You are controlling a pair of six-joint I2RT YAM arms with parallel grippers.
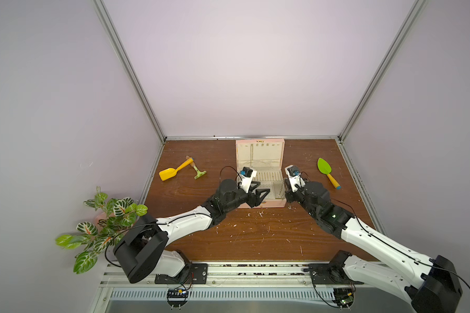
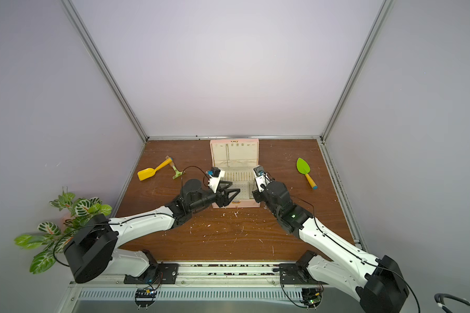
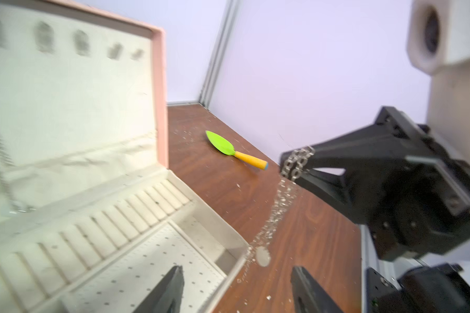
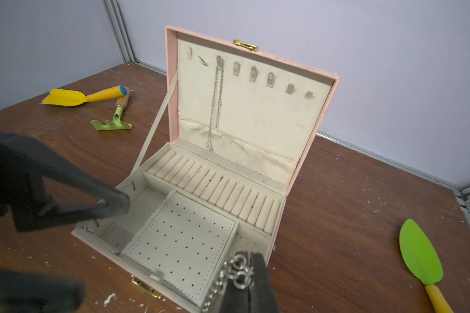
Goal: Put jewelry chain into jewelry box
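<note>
A silver chain [image 3: 276, 208] with a small disc dangles from my right gripper, which is shut on it near the box's right side. The pink jewelry box [image 4: 310, 133] stands open, another chain [image 4: 219, 99] hanging from a hook inside its lid. My left gripper [image 1: 261, 194] is open in front of the box, slightly left of my right one, with nothing visible between its fingers.
A yellow scoop [image 1: 168, 173] and small rake [image 1: 199, 172] lie at left; a green trowel [image 1: 324, 167] lies at right. A leafy plant [image 1: 88, 240] is at front left. The wood table [image 1: 261, 234] is otherwise clear in front.
</note>
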